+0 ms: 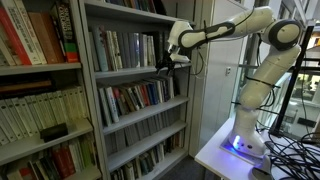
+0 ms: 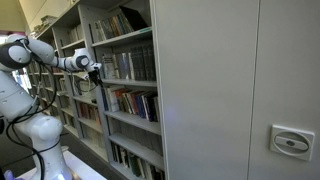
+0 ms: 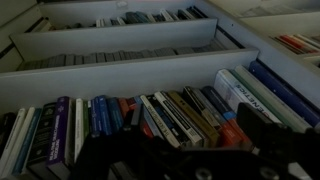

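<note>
My gripper [image 1: 166, 66] hangs in front of the bookcase [image 1: 97, 110], level with its upper shelves and apart from the books in that view. In exterior view 2 the gripper [image 2: 97, 77] is at the bookcase's left part, with the arm reaching in from the left. The wrist view is dark. Its fingers show as black shapes low in the picture, standing open, and I make out nothing held. Beyond them runs a row of upright and leaning books [image 3: 172, 118], some hidden behind the gripper.
More books stand on the shelf above [image 3: 120, 60] in the wrist view. A plain pale panel [image 2: 205, 90] closes off the bookcase's right side. The white table [image 1: 222, 158] under the arm's base looks mostly bare. Cables [image 1: 292, 155] lie beside the base.
</note>
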